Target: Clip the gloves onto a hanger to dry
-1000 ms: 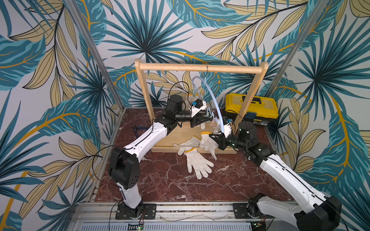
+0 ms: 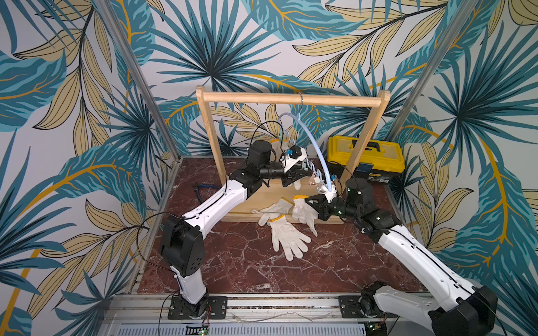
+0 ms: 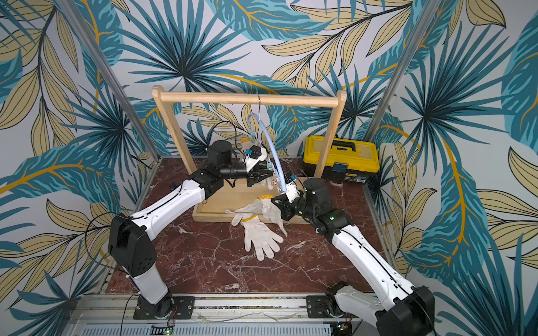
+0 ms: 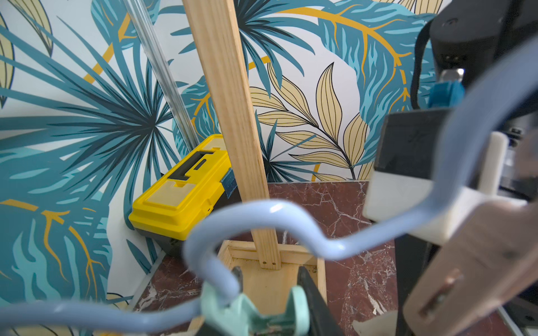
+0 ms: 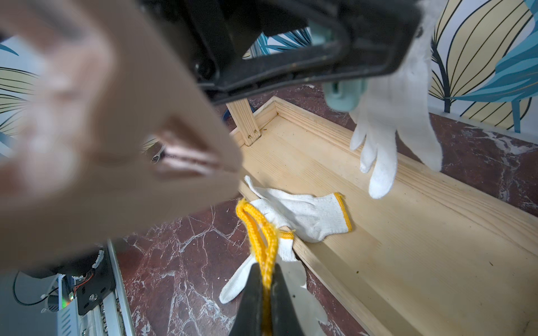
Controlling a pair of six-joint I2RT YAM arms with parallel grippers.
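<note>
The blue hanger (image 2: 309, 134) hangs tilted from the wooden bar, its curved tube crossing the left wrist view. There, a mint clip (image 4: 255, 316) sits between the spread fingers of my left gripper; whether they press on it is unclear. My right gripper is shut on the yellow cuff (image 5: 260, 235) of a white glove (image 2: 304, 211), below and right of my left gripper. Another glove (image 5: 386, 123) hangs behind, beside a mint clip (image 5: 343, 95). Two more gloves lie below: one (image 5: 313, 215) over the tray's front edge, one (image 2: 289, 238) on the table.
The wooden frame (image 2: 291, 98) rises from a shallow tray (image 5: 426, 235). A yellow toolbox (image 2: 365, 154) stands at the back right. Both arms crowd the space under the bar. The red marble table (image 2: 347, 260) is bare at the front right.
My left gripper came slightly right toward the held glove. The hanger's lower end swung a little right. The right arm has stayed nearly still.
</note>
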